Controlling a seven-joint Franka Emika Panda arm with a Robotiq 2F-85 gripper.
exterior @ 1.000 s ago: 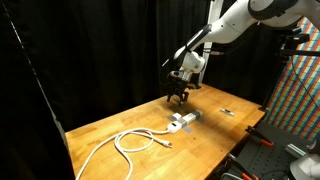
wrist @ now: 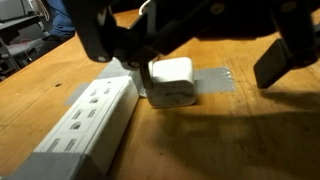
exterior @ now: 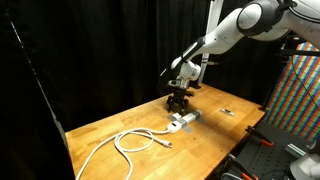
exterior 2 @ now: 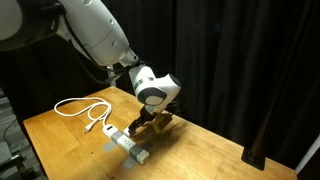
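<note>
My gripper (exterior: 177, 104) hangs low over the wooden table, close behind the white power strip (exterior: 186, 121). In the wrist view the dark fingers stand wide apart, with the right finger (wrist: 286, 64) just above the tabletop. A white rounded block (wrist: 172, 82) shows beside the left finger, partly covered by it; nothing is gripped. The power strip (wrist: 92, 120), with its row of sockets, runs along the left of that view. From the other side, the gripper (exterior 2: 142, 125) appears beyond the strip (exterior 2: 129, 145). I cannot tell whether a finger touches the block.
Grey tape (wrist: 213, 80) lies on the table by the block and strip. A white cable (exterior: 122, 143) loops across the table, its plug (exterior: 163, 143) lying loose. Small items (exterior: 227, 112) rest to the right. Bare wood (exterior 2: 215, 150) extends beside the strip.
My gripper has come down and slightly nearer the power strip over the last second. The strip and the cable have stayed in place.
</note>
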